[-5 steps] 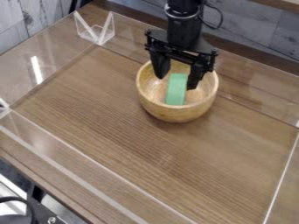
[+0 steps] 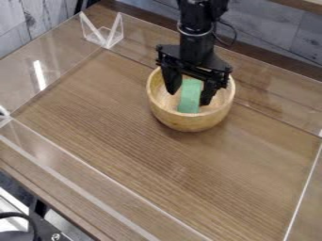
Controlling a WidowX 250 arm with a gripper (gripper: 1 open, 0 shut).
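A round light-wood bowl (image 2: pixel 189 121) sits on the wooden table, with a pale green block (image 2: pixel 191 92) lying inside it. My black gripper (image 2: pixel 191 76) reaches down over the bowl from the back, its two fingers spread apart, one on each side near the green block. Whether they touch the block is hard to tell.
The wooden table (image 2: pixel 138 179) is mostly clear at the front and left. A clear plastic stand sits at the back left, another at the left edge. Dark cables hang at the front-left corner.
My gripper has shifted slightly left and down over the bowl, and the bowl sits where it was.
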